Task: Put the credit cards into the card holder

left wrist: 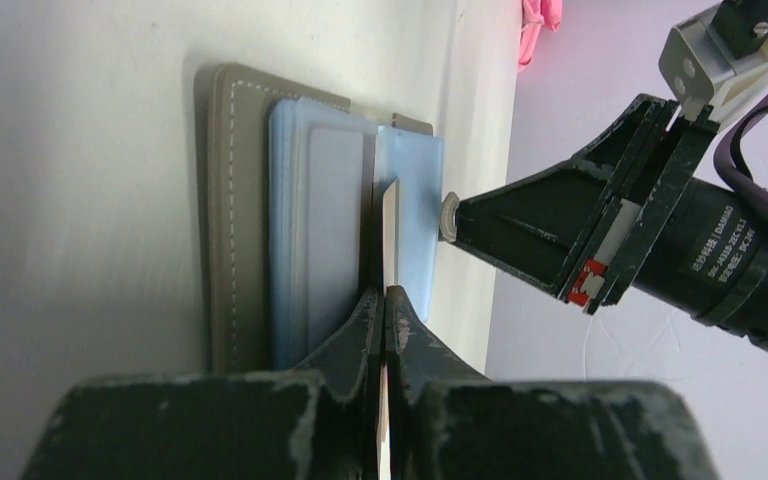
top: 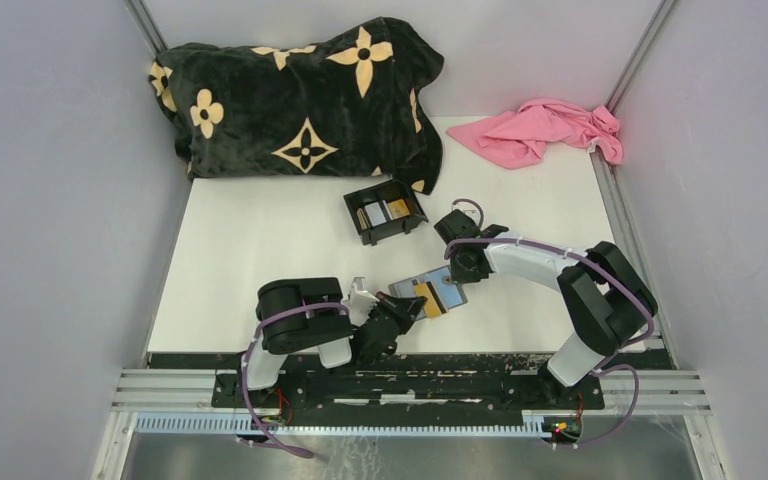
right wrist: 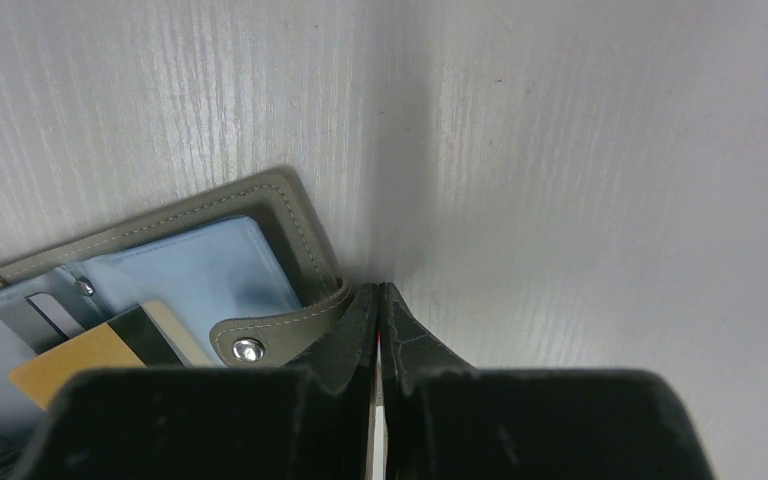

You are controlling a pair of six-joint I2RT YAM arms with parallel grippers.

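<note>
An open grey card holder (top: 401, 289) with clear and pale blue sleeves lies on the table, and its snap strap (right wrist: 298, 332) curls up at the right end. My left gripper is shut on a gold card with a dark stripe, which appears edge-on in the left wrist view. This card lies over the holder's sleeves; how far it is inside one cannot be told. At the strap end, my right gripper is shut on the strap by the holder's edge. The strap's far end is hidden between its fingers.
Behind the holder stands a black box (top: 385, 210) with more cards in it. A dark patterned blanket (top: 300, 105) and a pink cloth (top: 540, 130) lie at the back. Bare table (top: 260, 240) shows to the left.
</note>
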